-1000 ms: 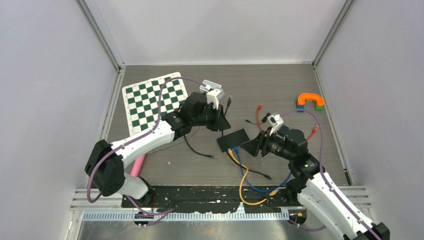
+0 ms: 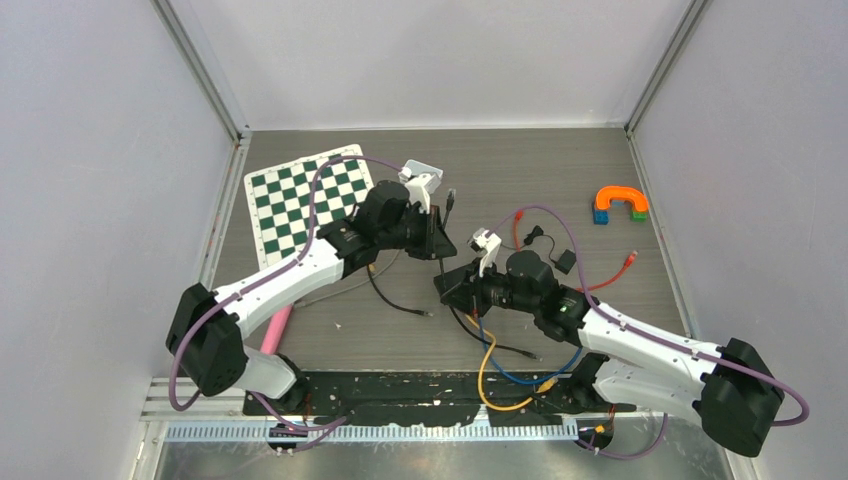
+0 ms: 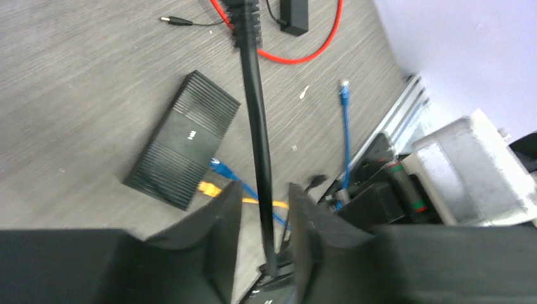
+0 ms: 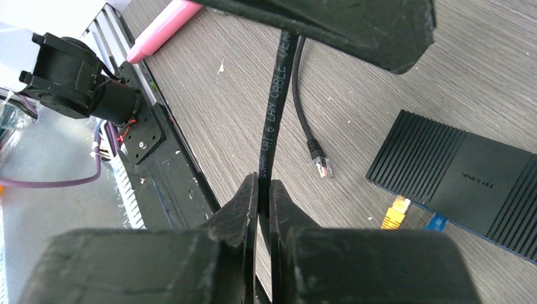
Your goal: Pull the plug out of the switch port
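The black switch [image 3: 183, 139] lies flat on the table, mostly covered by my right arm in the top view. A yellow plug [image 4: 393, 215] and a blue plug [image 4: 437, 221] sit at one edge of it. A black cable [image 3: 256, 114] hangs above the table, its plug [image 3: 246, 22] raised clear of the switch. My left gripper stands part open, its fingers on either side of this cable with gaps showing. Lower along the same cable [image 4: 273, 107], my right gripper is shut on it.
Another black cable's end [image 4: 322, 166] rests left of the switch. A red cable [image 2: 600, 282], a black adapter [image 2: 565, 261] and an orange arch [image 2: 622, 194] lie to the right. A checkered board [image 2: 310, 200] is at left. The back middle is bare except for a small white object.
My right gripper has moved left, over the switch, and is now shut on the black cable below the left gripper. The left gripper and the raised plug have shifted slightly left.
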